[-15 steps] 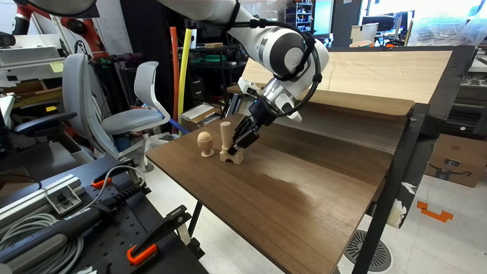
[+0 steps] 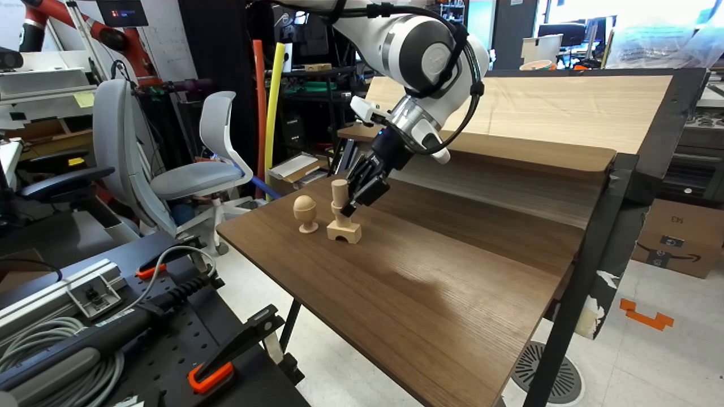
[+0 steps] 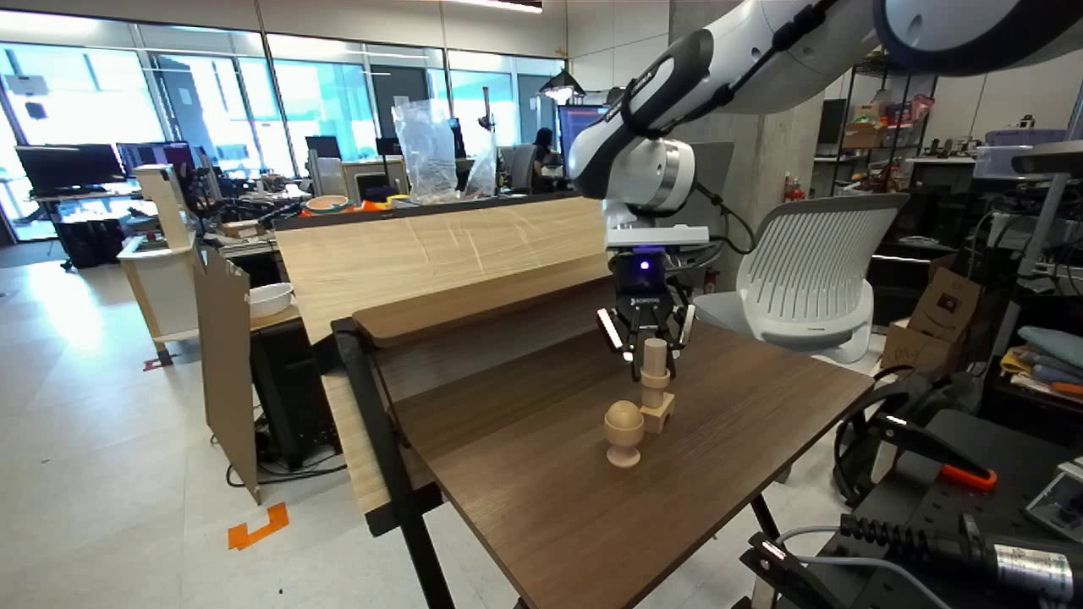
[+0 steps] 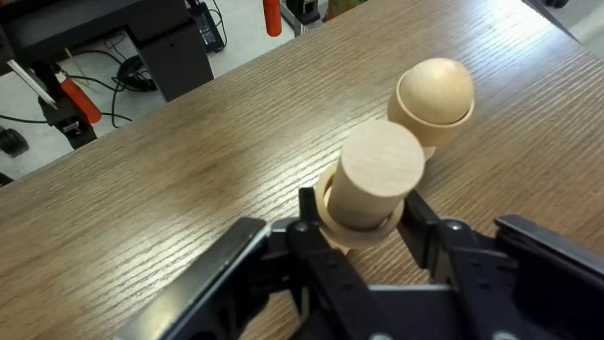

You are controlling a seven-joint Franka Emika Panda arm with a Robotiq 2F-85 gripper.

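A pale wooden cylinder (image 2: 339, 193) stands upright on a notched wooden block (image 2: 344, 231) on the brown table. Around the cylinder's middle sits a wooden ring (image 4: 365, 236), raised above the block. In the wrist view my gripper is shut on this ring, a black fingertip (image 4: 307, 204) on one side and the other opposite; the cylinder pokes up through the opening. Exterior view 2 shows the ring (image 3: 655, 380) partway up the cylinder (image 3: 655, 355). The fingers hide part of the cylinder's lower end and the block in the wrist view.
Close beside the block stands a wooden egg cup (image 3: 623, 453) with a wooden egg (image 3: 623, 414) in it. A raised shelf (image 2: 529, 146) runs along the table's back. Much of the brown tabletop (image 2: 434, 291) is bare.
My gripper has risen from low by the block to partway up the cylinder, and the ring now shows higher around it. The block and egg cup have stayed in place.
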